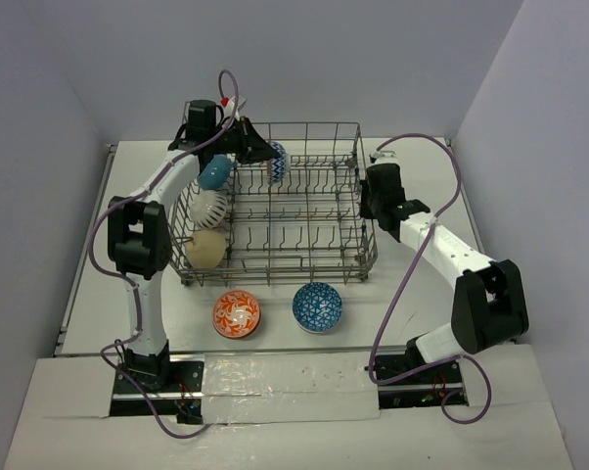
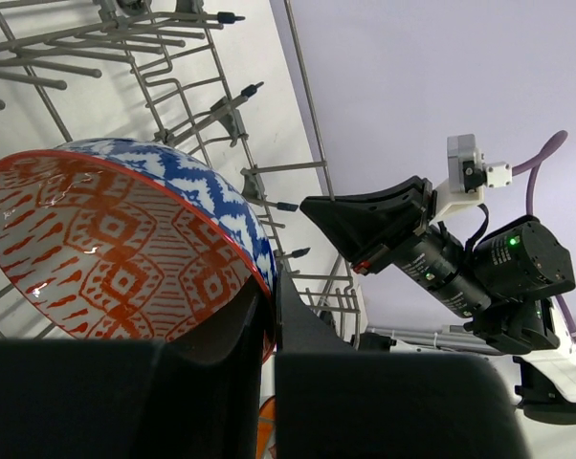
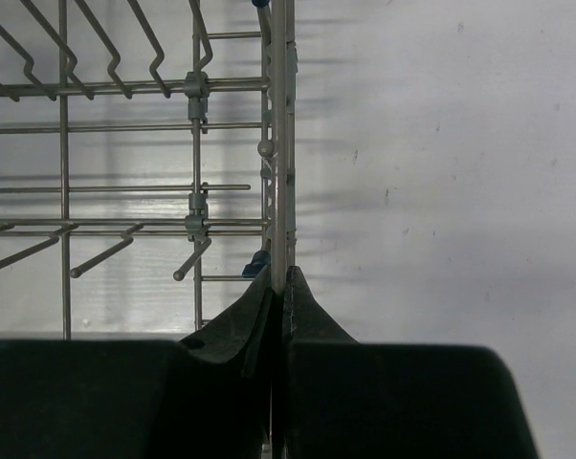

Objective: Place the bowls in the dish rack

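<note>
A blue-and-white bowl with red pattern inside (image 2: 125, 239) stands tilted on its side over the rack's back section. My left gripper (image 1: 265, 152) is at its rim, with the rim between the fingertips; how tightly they close I cannot tell. My right gripper is shut on the rack's right side wire. In the top view a blue bowl (image 1: 214, 174), a white bowl (image 1: 207, 209) and a beige bowl (image 1: 205, 250) sit along the rack's left. An orange bowl (image 1: 236, 313) and a teal patterned bowl (image 1: 317, 305) lie in front of the rack (image 1: 312, 276).
The rack's middle and right are empty. Bare table (image 1: 422, 166) shows right of the rack. Walls bound the workspace at back and sides.
</note>
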